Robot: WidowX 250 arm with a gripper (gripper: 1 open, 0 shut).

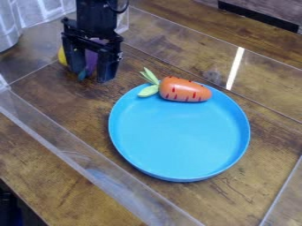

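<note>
The black gripper (pixel 92 62) is low over the wooden table at the upper left, over a purple object (pixel 91 56) and a yellow object (pixel 64 55), both partly hidden by it. Whether its fingers are shut on either cannot be made out. To the right, a toy carrot (pixel 184 90) with pale green leaves lies on the back rim of a blue plate (pixel 178 141).
A clear plastic wall runs along the left and lower right edges of the work area. A white cloth with a grey grid pattern hangs at the top left corner. The wooden table (pixel 236 35) is bare at the back right.
</note>
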